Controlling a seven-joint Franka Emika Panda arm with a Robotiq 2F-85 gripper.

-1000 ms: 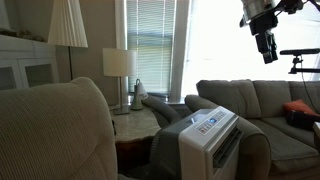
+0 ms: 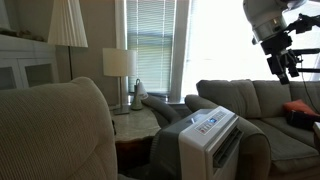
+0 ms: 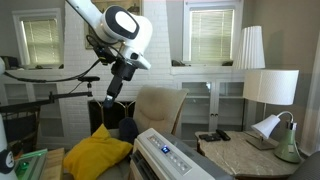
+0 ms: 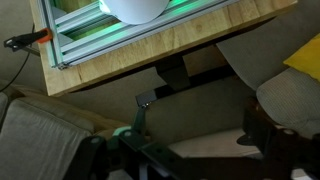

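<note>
No particular object is named. My gripper reaches in from the bottom of the wrist view, its dark fingers spread wide apart with nothing between them. Below it lies a grey floor, beyond the edge of a wooden tabletop [image 4: 100, 73]. In exterior view 1 the gripper [image 2: 289, 74] hangs in the air at the upper right, in front of the grey couch [image 2: 235, 97]. Exterior view 2 shows the gripper [image 3: 110, 98] pointing down at the left, above a yellow cloth [image 3: 95, 153].
A metal frame [image 4: 95, 52] and a round white object [image 4: 135, 8] sit on the tabletop. A large white boxy appliance [image 2: 208, 140] stands between armchairs. Lamps [image 2: 118, 64] rise from a side table [image 2: 138, 122]. An orange cushion [image 2: 298, 112] rests on the couch.
In exterior view 1 the arm and gripper have moved down and to the right over the last second. The furniture and other things there look unmoved.
</note>
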